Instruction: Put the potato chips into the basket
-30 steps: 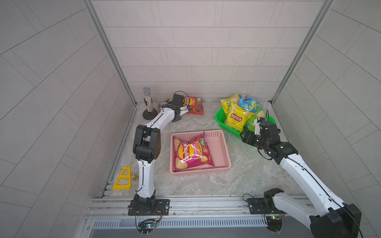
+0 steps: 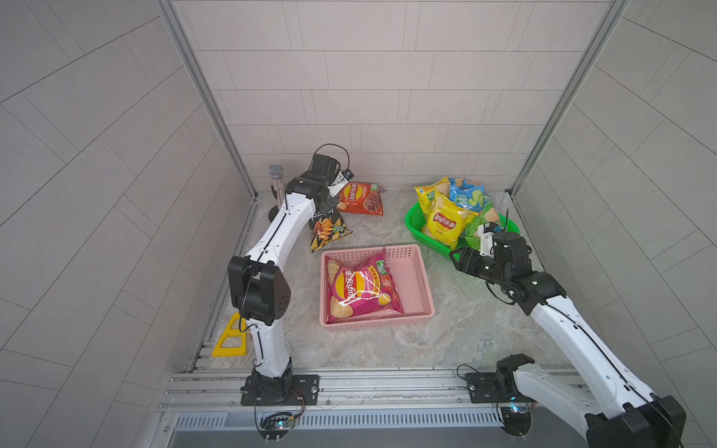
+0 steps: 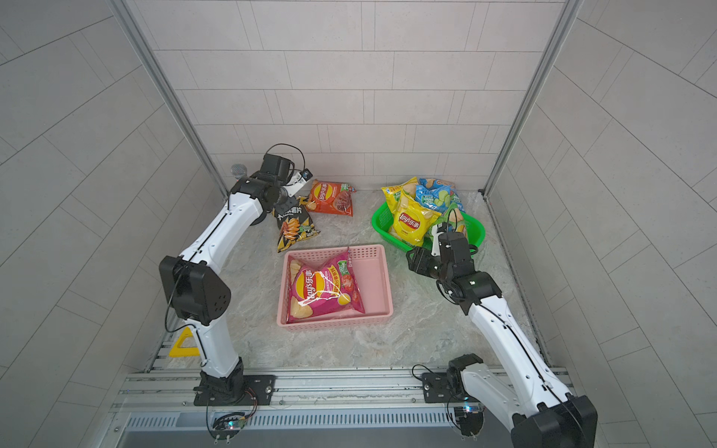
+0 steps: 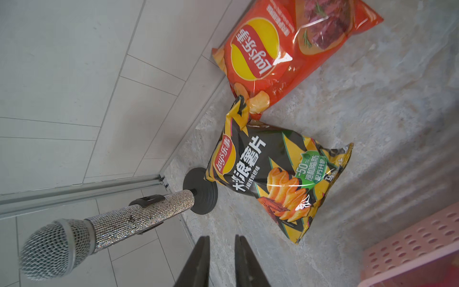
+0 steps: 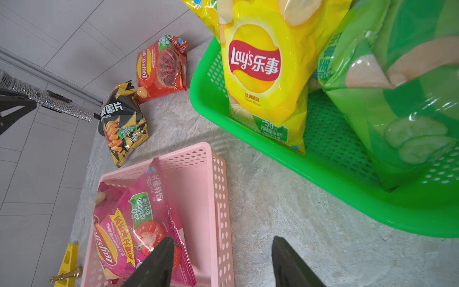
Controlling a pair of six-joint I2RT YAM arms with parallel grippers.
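Note:
A pink Lay's bag (image 2: 358, 287) lies in the pink basket (image 2: 409, 280). A black chip bag (image 4: 275, 177) and a red Lay's bag (image 4: 296, 38) lie at the back left. My left gripper hangs above the black bag, part open, nothing between its fingers. A green basket (image 5: 248, 148) holds yellow (image 5: 258, 57), blue (image 2: 466, 192) and green (image 5: 401, 119) bags. My right gripper is beside it, near the pink basket, open with nothing between its fingers.
A microphone on a stand (image 4: 62, 246) stands at the back left near the wall. A yellow triangular object (image 2: 227, 343) lies at the front left. The front middle of the table is bare.
My left arm has risen from low over the back-left bags since one second ago; the black bag now shows beneath it. The right arm has barely moved.

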